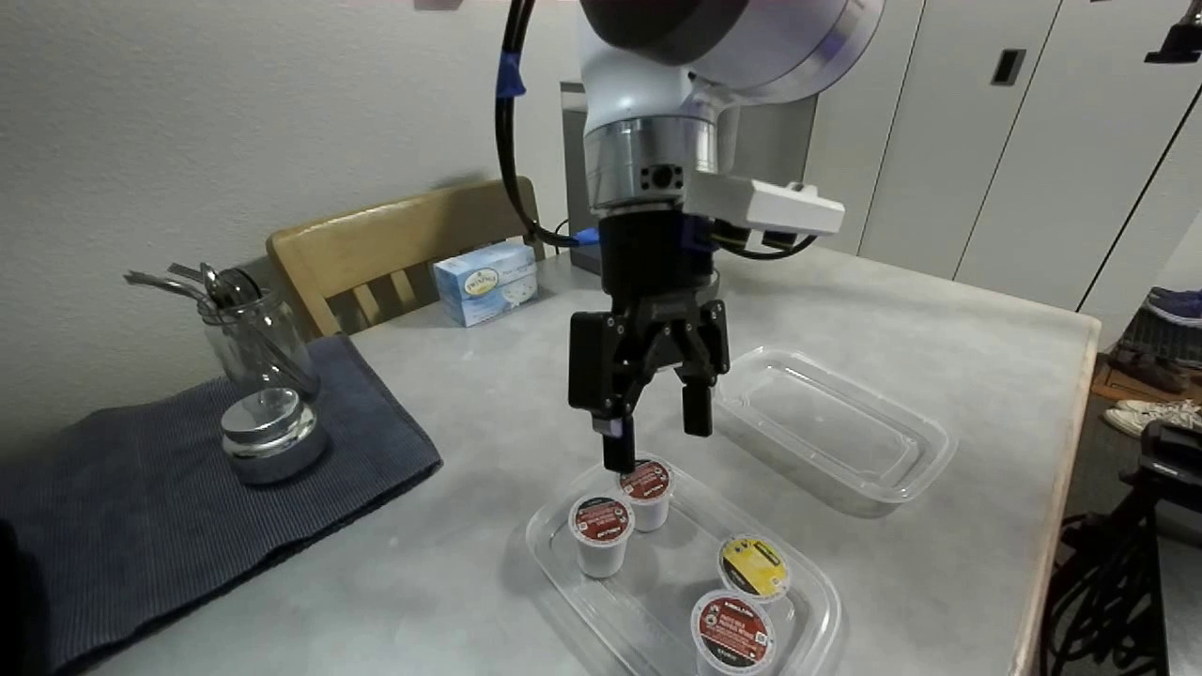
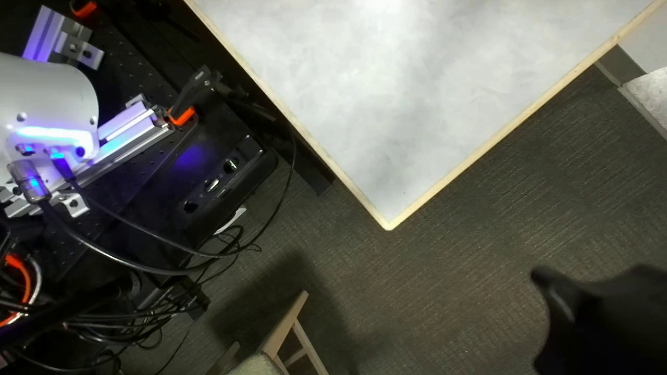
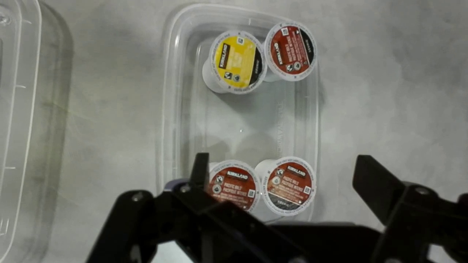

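Observation:
Several coffee pods sit in a clear plastic container (image 1: 665,603) on the table. Two red-lidded pods are at one end, one (image 1: 602,530) beside the other (image 1: 648,486); at the other end are a yellow-lidded pod (image 1: 755,567) and a third red-lidded pod (image 1: 733,633). My gripper (image 1: 658,437) hangs above the end with the paired red pods, fingers pointing down and apart, nothing between them. In the wrist view, the left finger (image 3: 200,170) overlaps the edge of one red pod (image 3: 237,186), while the other red pod (image 3: 288,186) lies between the fingers' lines, well below them.
A second clear container (image 1: 834,428), empty, stands behind and to the right. On the blue cloth (image 1: 146,507) at left are a silver-lidded jar (image 1: 270,434) and a glass of cutlery (image 1: 254,338). A tea box (image 1: 486,284) stands at the back.

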